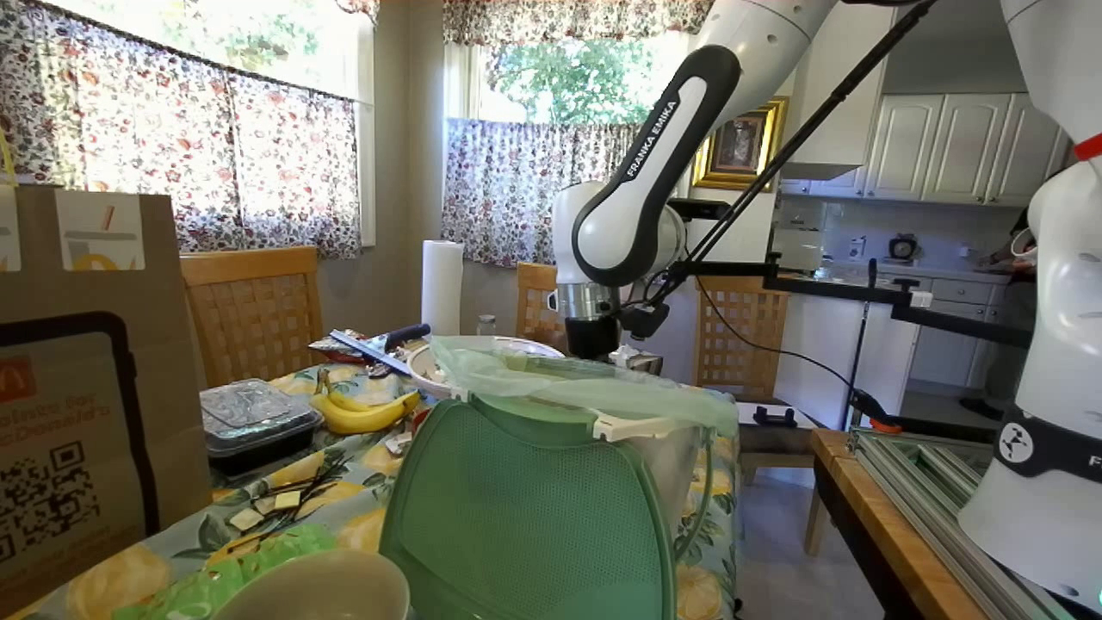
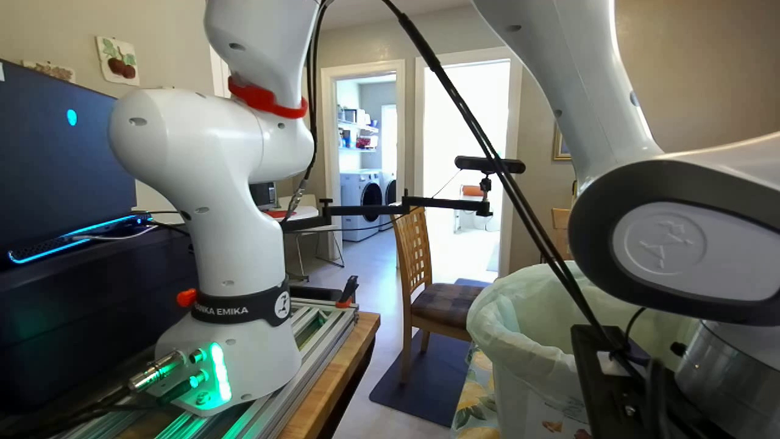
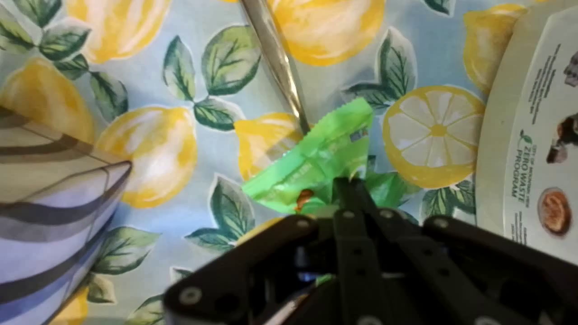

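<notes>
A crumpled green wrapper (image 3: pixel 317 162) shows at the fingertips in the wrist view, spreading out on either side of them. My gripper is shut, its black fingers together. Whether the wrapper is pinched between them or lies just beneath is unclear. A metal utensil handle (image 3: pixel 279 59) runs across the lemon-print cloth, its end meeting the wrapper. In exterior view 1, the fingertips are hidden behind the green bin (image 1: pixel 527 517) and its pale liner bag.
A printed white container (image 3: pixel 533 162) stands right in the wrist view; a striped object (image 3: pixel 54 216) lies left. Exterior view 1 shows bananas (image 1: pixel 362 415), a black tray with a clear lid (image 1: pixel 258 422), a paper towel roll (image 1: pixel 442 289) and a brown bag (image 1: pixel 93 413).
</notes>
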